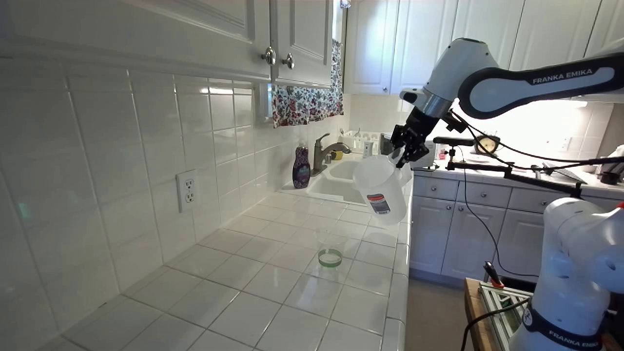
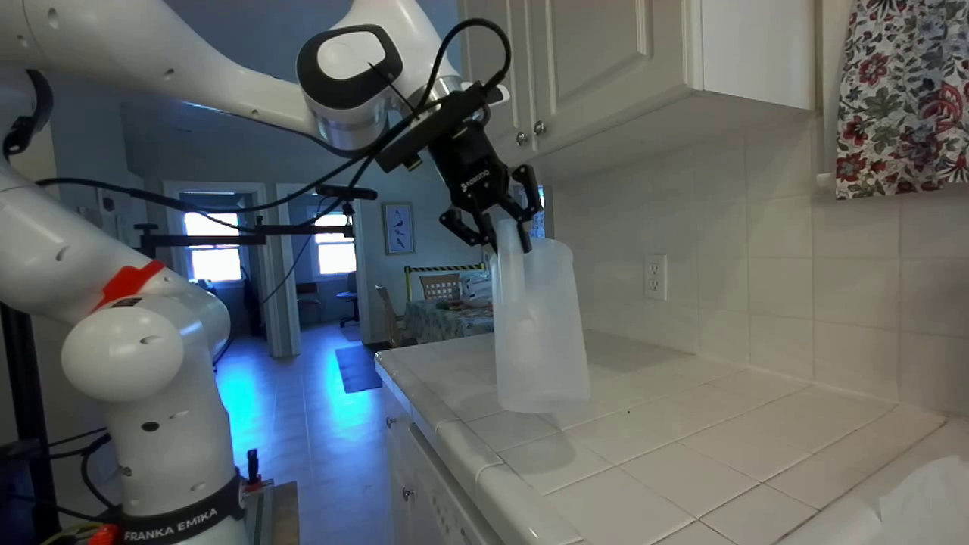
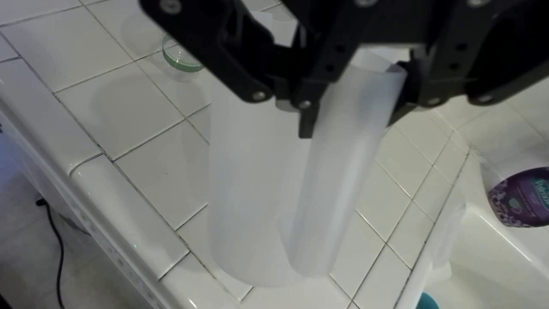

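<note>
A translucent white pitcher [image 1: 379, 190] with a small label hangs above the tiled counter, its top tipped toward the left in exterior view 1. My gripper [image 1: 402, 157] is shut on its handle [image 3: 342, 170], with a finger on either side in the wrist view. From the other side, the same pitcher [image 2: 549, 336] shows no label and hangs below the gripper [image 2: 509, 241]. A clear cup with a green band [image 1: 330, 258] stands on the counter, in front of the pitcher and apart from it. Whether the pitcher contains anything cannot be seen.
Behind the pitcher is a white sink [image 1: 336, 186] with a faucet [image 1: 322, 155]. A purple soap bottle [image 1: 301, 167] stands by the sink near the wall. The counter's front edge [image 1: 399, 281] runs along the right. Open tiles surround the cup.
</note>
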